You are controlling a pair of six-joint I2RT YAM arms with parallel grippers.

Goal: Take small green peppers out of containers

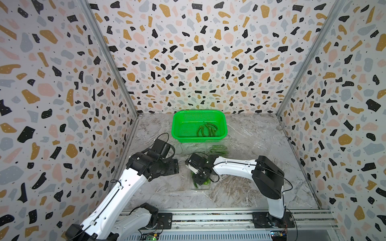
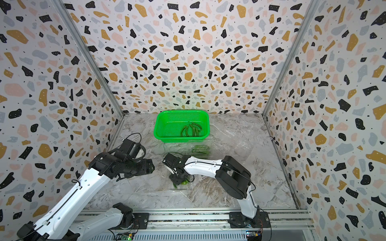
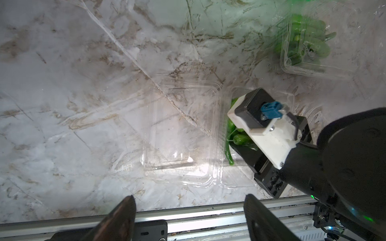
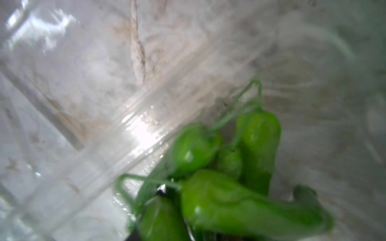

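Green peppers (image 4: 225, 200) lie in the open clear container (image 3: 237, 176) at the front middle of the table. My right gripper (image 1: 202, 180) is down over them, covering most of the pile in both top views. The right wrist view is filled with peppers at its lower edge, where dark finger parts barely show; whether the fingers hold any pepper cannot be told. To the left, above the bare table, my left gripper has its fingers (image 3: 122, 214) apart with nothing between them. The container's empty clear lid (image 3: 181, 124) lies open under the left wrist camera.
Behind stands a green basket (image 1: 199, 139) with several longer green peppers (image 1: 207, 129) in its right part. Another clear container (image 3: 309, 72) with green peppers sits in front of it. Clear plastic (image 1: 251, 138) lies at the back right.
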